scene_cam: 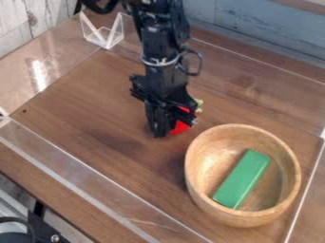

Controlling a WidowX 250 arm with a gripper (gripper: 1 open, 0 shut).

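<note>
My black gripper [165, 116] is low at the middle of the wooden table, over a red object [181, 127] with a small green top, which it mostly hides. Whether its fingers are shut or around that object cannot be made out. To the right front stands a wooden bowl [200, 191] holding a green block [241, 178].
A clear plastic holder [105, 30] sits at the back left near a wall. The left part of the table [83, 128] is otherwise bare. Clear rails run along the near-left edge.
</note>
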